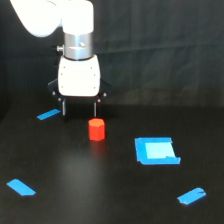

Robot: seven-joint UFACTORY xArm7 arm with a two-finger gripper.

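A small red block (97,129) stands alone on the dark tabletop, left of the middle. My gripper (80,107) points down just above and behind it, a little to its left. The two fingers are spread wide, with only dark background between them. How high the fingertips are over the table, I cannot tell. To the right lies a light blue square (158,150) edged with blue tape.
Blue tape strips lie on the table: one at the back left (49,114), one at the front left (21,187) and one at the front right (191,196). A dark curtain hangs behind. The table between them is otherwise clear.
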